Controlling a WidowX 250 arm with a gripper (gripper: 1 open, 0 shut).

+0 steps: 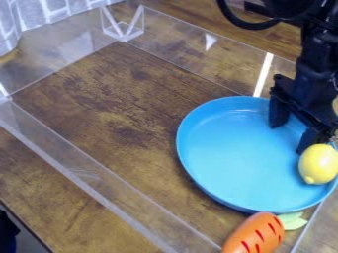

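Observation:
My black gripper [298, 117] reaches down at the right over a round blue plate [238, 153], its fingers spread with one low at the plate's rim. A yellow lemon [317, 164] rests on the plate's right side, just beside the lower finger; whether it touches is unclear. Below the plate lies a toy orange carrot [254, 236] with a pale green top.
A clear plastic wall [93, 178] borders the wooden surface [106, 109] on the left, with more clear edging along the back. The middle-left of the wood is bare. A white cloth [16, 20] shows at the top left.

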